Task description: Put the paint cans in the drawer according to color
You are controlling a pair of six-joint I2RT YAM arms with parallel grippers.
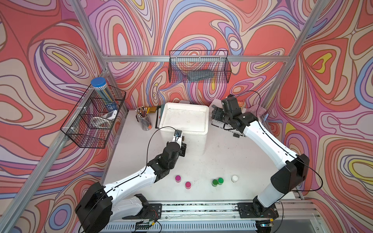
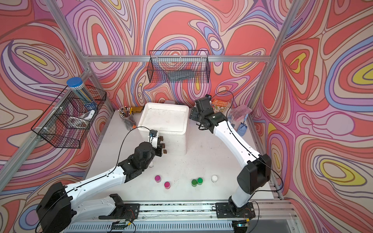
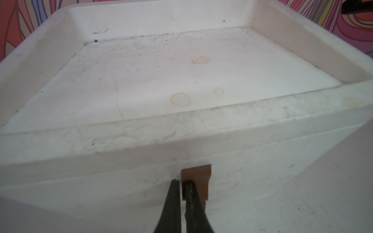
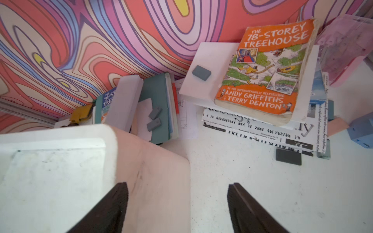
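Note:
On the front half of the table stand small paint cans: two with magenta-pink tops, one a magenta can [image 1: 178,178] and one a pink can [image 1: 188,185]; two green cans [image 1: 217,181] close together; and a white-topped can [image 1: 234,178]. The white drawer unit [image 3: 116,147] stands further back, with brown handles [image 3: 201,182] on its front. My left gripper is at the top handle, fingers together; nothing shows between them. Beside the unit's right wall, up in the air, my right gripper has its fingers apart with nothing between. The drawers' insides are hidden.
Books and papers [image 4: 264,77] lie at the back right. A pencil cup [image 1: 145,121] stands left of the unit, and wire baskets [image 1: 200,69] hang above. The table's right middle is clear.

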